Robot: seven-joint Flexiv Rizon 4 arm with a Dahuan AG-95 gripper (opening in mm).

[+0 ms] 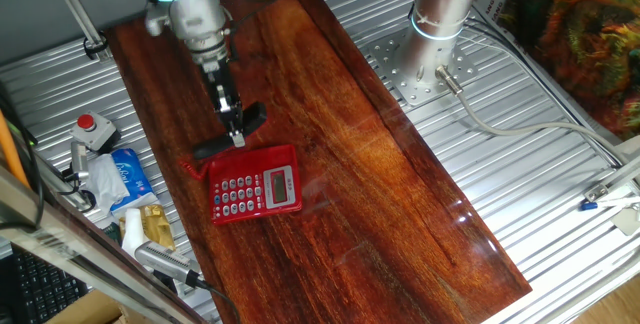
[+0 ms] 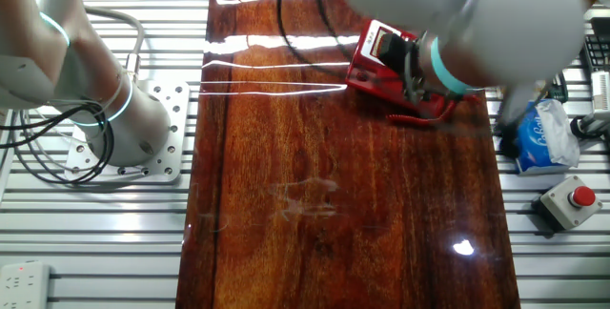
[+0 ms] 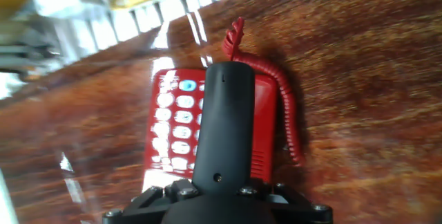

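Note:
A red desk telephone base [image 1: 255, 184] with a keypad and small display lies on the wooden board. Just behind it, my gripper [image 1: 234, 132] is shut on the black handset [image 1: 212, 148], gripping it near its middle. In the wrist view the handset [image 3: 228, 113] points away from the fingers and covers part of the keypad; its near end is hidden by the gripper. A red coiled cord [image 3: 286, 103] curves along the right of the base. From the second exterior side, my arm hides much of the phone base [image 2: 374, 80].
A blue tissue pack [image 1: 128, 179] and a red-topped button box [image 1: 93, 130] sit off the board's left edge. The robot's base column [image 1: 425, 54] stands on the right. Most of the wooden board [image 1: 390, 204] right of the phone is bare.

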